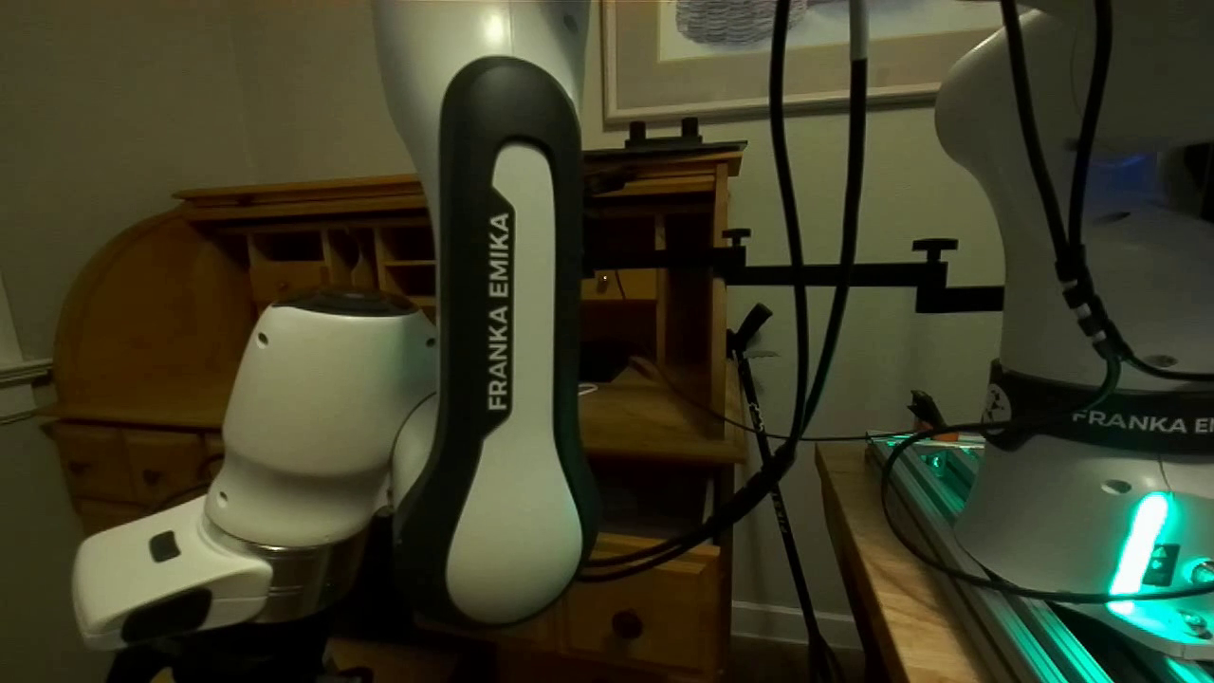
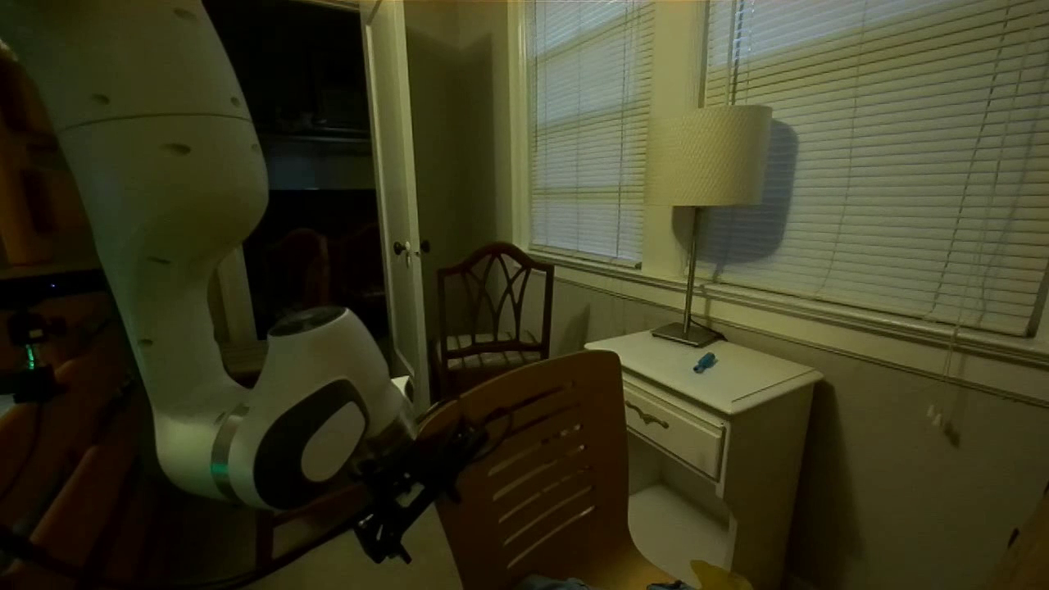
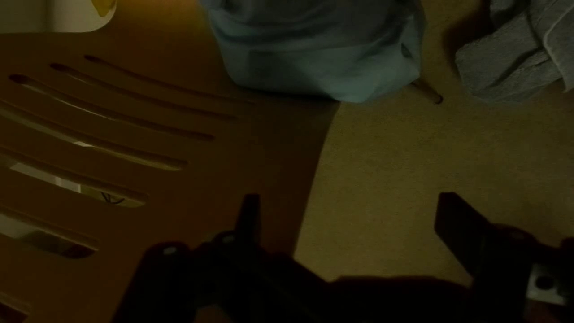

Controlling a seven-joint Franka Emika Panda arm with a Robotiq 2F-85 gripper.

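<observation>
In the wrist view my gripper is open, its two dark fingertips wide apart and nothing between them. Beneath the gap lie the edge of a brown slatted chair and a pale tan surface. Farther up the view sits a blue-grey fabric item, apart from the fingers. A grey crumpled cloth lies at the upper right. Exterior view 2 has the dark gripper low beside the chair back. In exterior view 1 the fingers are out of the frame.
A white nightstand with a lamp and a small blue object stands beyond the chair. Another chair is by the door. Black cables hang beside the arm. A wooden roll-top desk stands behind it.
</observation>
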